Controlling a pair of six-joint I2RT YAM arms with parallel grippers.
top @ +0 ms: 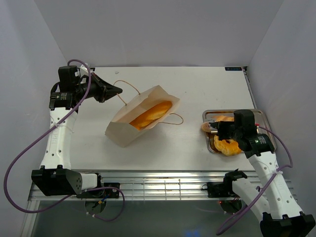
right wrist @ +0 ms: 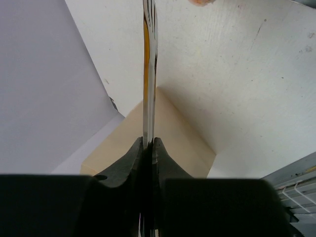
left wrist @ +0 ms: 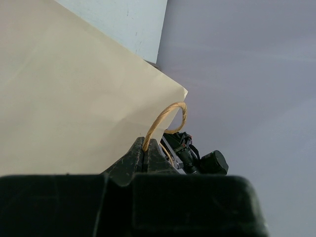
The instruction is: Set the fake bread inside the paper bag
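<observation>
The tan paper bag [top: 118, 134] lies tilted with its mouth open and one long golden bread [top: 151, 115] inside. My left gripper [top: 120, 92] is shut on one twisted bag handle [left wrist: 159, 118], whose loop rises from between the fingertips. Over the metal tray [top: 261, 114] at the right, my right gripper [top: 220, 130] is shut on slim metal tongs [right wrist: 149, 84]. Breads lie in the tray: a yellow one [top: 227, 147] in front, and a brownish piece [top: 205, 127] at the left rim by the tongs. Whether the tongs pinch any bread I cannot tell.
A second bag handle [top: 174, 122] sticks out to the right, free. Bare white table [top: 197, 94] lies between bag and tray. Metal rails [top: 163, 183] run along the front edge, and walls stand left, right and behind.
</observation>
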